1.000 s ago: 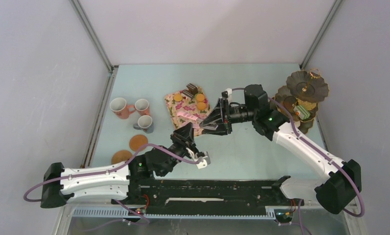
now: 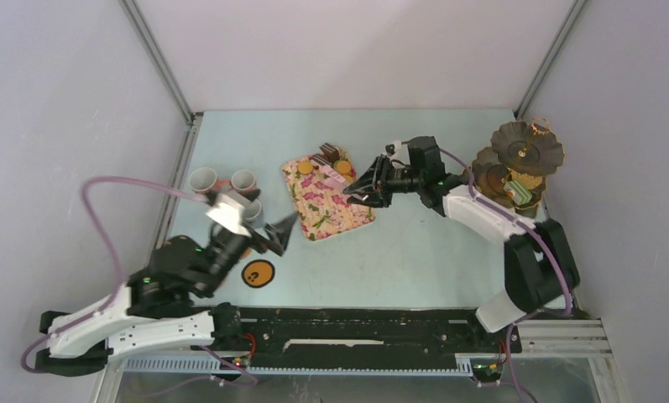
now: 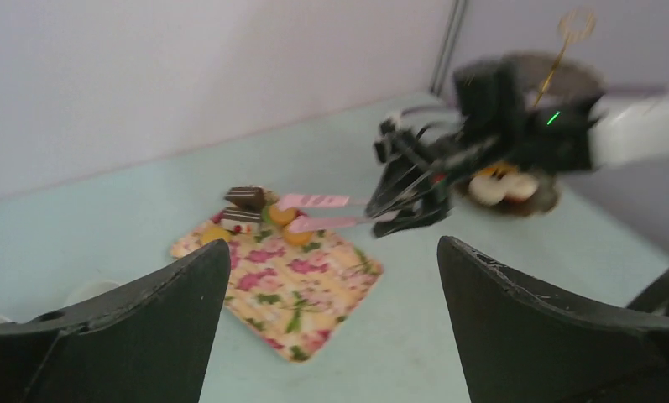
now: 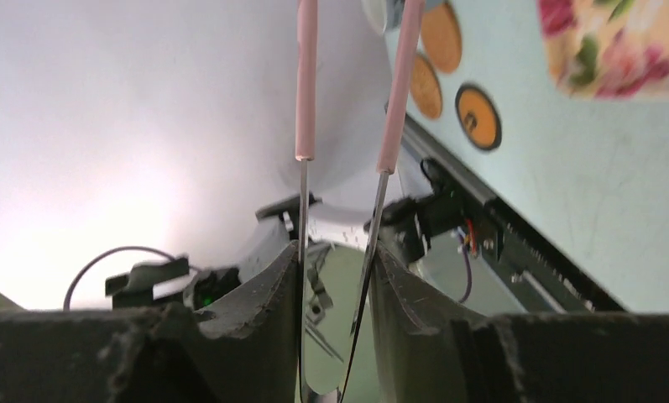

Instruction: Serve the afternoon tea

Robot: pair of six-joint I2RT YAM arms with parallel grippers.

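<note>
My right gripper [image 2: 363, 188] is shut on metal tongs with pink-covered arms [image 4: 306, 92]. In the left wrist view the tongs' arms [image 3: 317, 201] stand spread, reaching over the floral tray [image 2: 326, 214] beside round yellow pastries [image 3: 297, 236]; whether they touch cannot be told. Two chocolate cake slices [image 3: 245, 198] lie at the tray's far end. My left gripper [image 2: 270, 213] is open and empty, blurred, near the cups at the left. A pink cup [image 2: 203, 179], a smaller pink cup [image 2: 243, 180] and a grey cup [image 2: 253, 214] are partly hidden by it.
A dark tiered stand [image 2: 525, 151] with food on its lower level is at the far right. Brown round coasters [image 4: 441, 38] and a dark-rimmed orange coaster [image 2: 258, 273] lie at the left front. The table's middle front is clear.
My left gripper has swung left and back, away from the tongs, uncovering the dark-rimmed coaster. The right arm has shifted, with the tongs now farther back over the pastries.
</note>
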